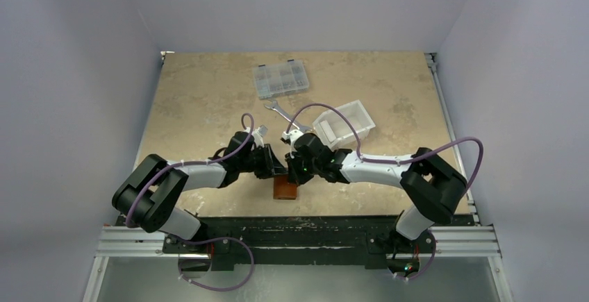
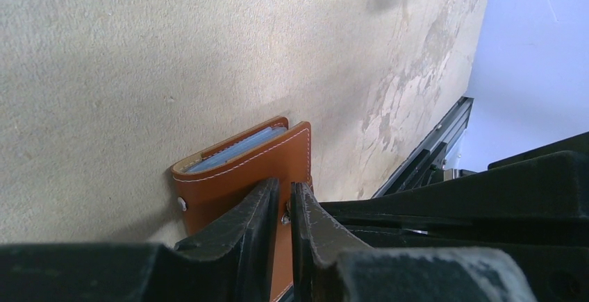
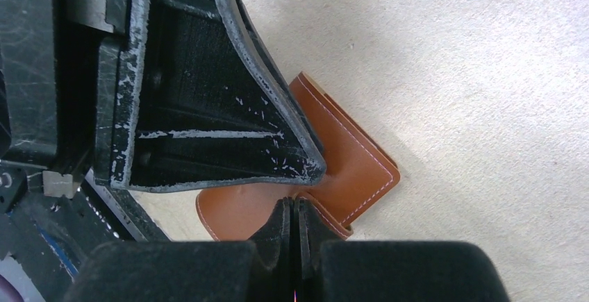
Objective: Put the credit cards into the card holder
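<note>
The brown leather card holder [image 1: 285,188] lies on the table near its front edge, at the tips of both grippers. In the left wrist view the holder [image 2: 239,170] shows a snap stud and pale, clear sleeves in its open edge. My left gripper is shut on the leather. In the right wrist view a large black finger of the left gripper covers part of the card holder [image 3: 358,160]. My right gripper is shut, its tips against a leather flap's edge; whether leather is pinched there is hidden. No separate credit card can be made out.
Behind the arms, a white bin [image 1: 358,118] holds a small white item [image 1: 328,130]. A wrench [image 1: 281,111] and a clear compartment box [image 1: 281,78] lie farther back. The table's left and far right areas are clear.
</note>
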